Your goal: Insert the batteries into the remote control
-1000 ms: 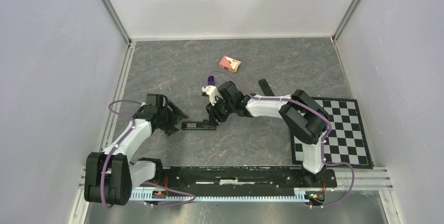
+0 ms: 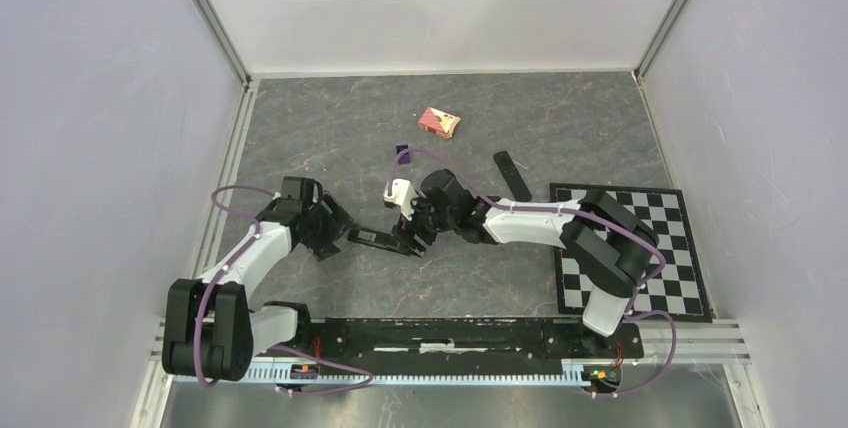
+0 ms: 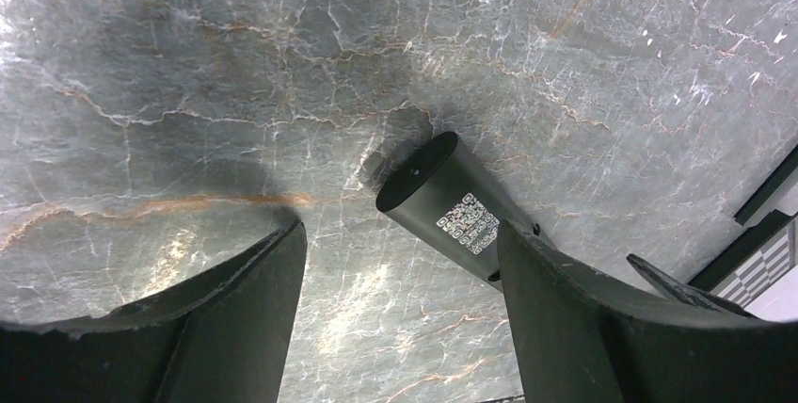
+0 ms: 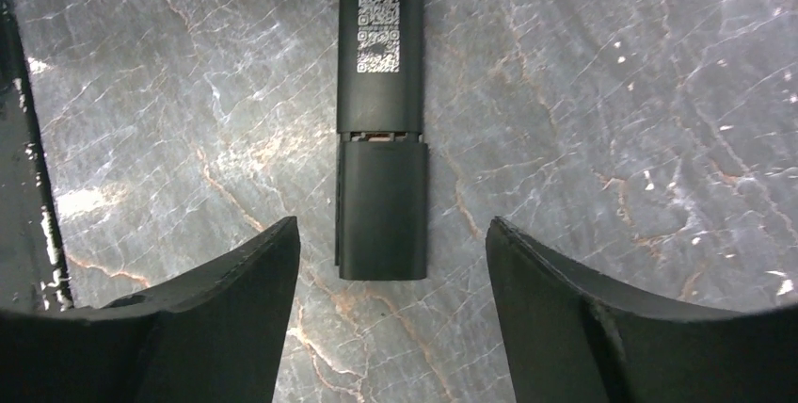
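Note:
The black remote (image 2: pixel 375 239) lies tilted on the grey marble table between my grippers. Its near end (image 3: pixel 442 201) with a QR label faces my left gripper, which is open above and beside it. In the right wrist view, the battery cover (image 4: pixel 382 210) sits at the remote's lower end, with a narrow gap at its upper edge. My right gripper is open around that end, touching nothing visible. No loose batteries can be made out.
A red-and-cream box (image 2: pixel 439 122) and a small purple object (image 2: pixel 403 154) lie toward the back. Another black bar (image 2: pixel 512 176) lies right of centre. A checkered board (image 2: pixel 675 283) covers the right; the back table is clear except for the box and the purple object.
My right gripper has moved slightly toward the front and right. The remote has rotated, its right end now nearer the front. My left arm has shifted only slightly.

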